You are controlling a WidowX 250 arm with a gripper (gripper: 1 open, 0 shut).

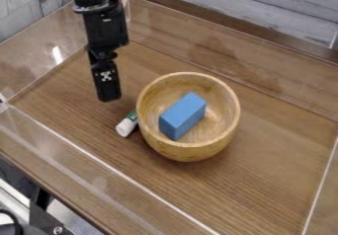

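The black gripper (109, 81) is low over the wooden table at the upper left, left of a large light wooden bowl (219, 138). A blue block (183, 116) lies inside the bowl. A small white and green cylindrical object (126, 124) lies on the table just left of the bowl, below and to the right of the gripper. Whether the fingers are open or shut is hard to make out.
The table (251, 195) is bare to the right of and below the bowl, and along the back. Its pale edge runs along the left, with dark cables at the lower left corner.
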